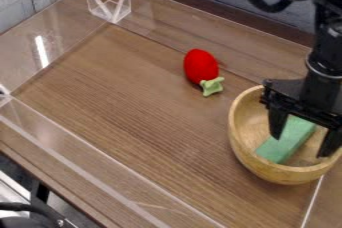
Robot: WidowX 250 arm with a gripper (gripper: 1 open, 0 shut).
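Note:
A wooden bowl (254,160) sits at the right with a green block (277,147) lying in it. The black gripper (297,122) hangs over the bowl at the right, its fingers open around the upper part of the green block; whether they touch it is unclear. A red object (199,66) lies near the middle, beside a small light-green piece (211,86).
A clear wire-like holder (107,2) stands at the back left. The wooden table (107,122) is largely bare in the middle and left. A dark cable or part shows at the bottom left corner.

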